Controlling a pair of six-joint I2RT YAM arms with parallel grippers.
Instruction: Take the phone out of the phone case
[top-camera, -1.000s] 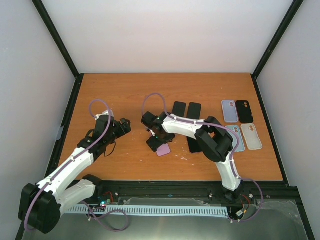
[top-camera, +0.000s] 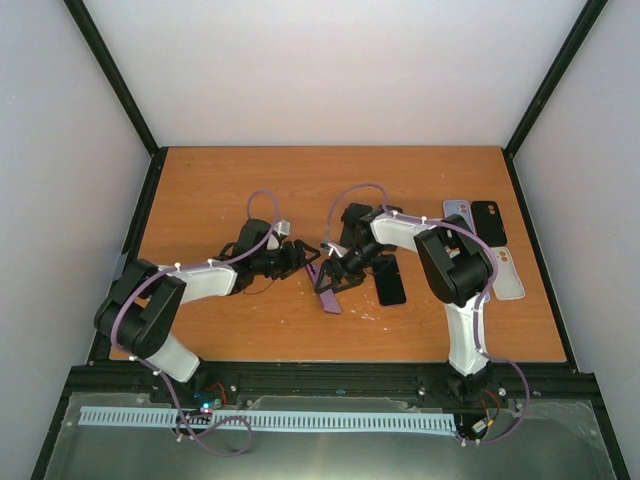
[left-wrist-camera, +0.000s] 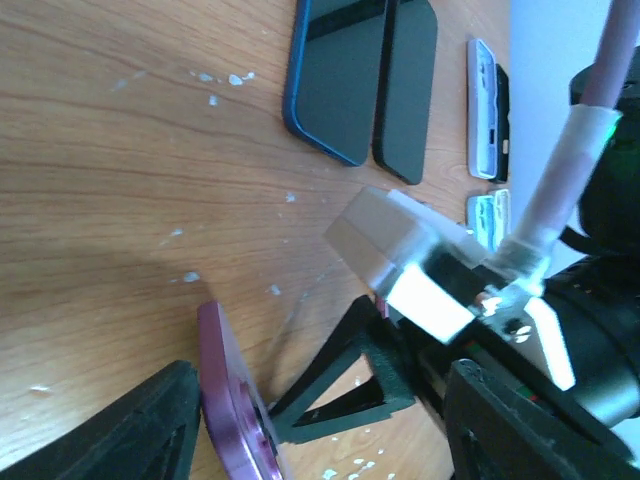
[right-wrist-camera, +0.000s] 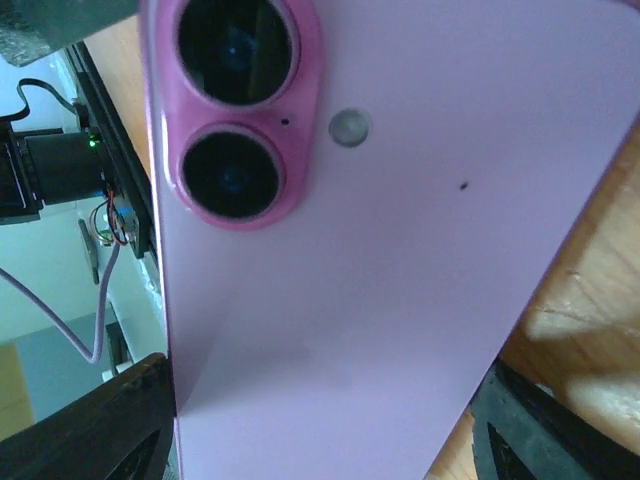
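Observation:
The pink-purple phone in its case (right-wrist-camera: 330, 270) is raised on edge above the table, with my right gripper shut on it across its long sides. Its back and two camera lenses face the right wrist camera; whether the case is loose anywhere cannot be told. In the top view the phone (top-camera: 329, 301) shows as a narrow strip under the fingers. My left gripper is open close by. The phone's edge (left-wrist-camera: 225, 390) lies between its fingers, nearer the left one, with no clear grip. The right gripper's finger (left-wrist-camera: 340, 385) also stands within that gap.
Dark phones (top-camera: 390, 283) lie flat just right of the right gripper. Several phone cases, among them a black one (top-camera: 489, 223) and a white one (top-camera: 504, 273), lie at the table's right side. The left and back of the table (top-camera: 220, 190) are clear.
My left gripper has moved right, up to the phone. The right gripper has shifted right, and the phone has turned from showing its broad face upward to standing on edge.

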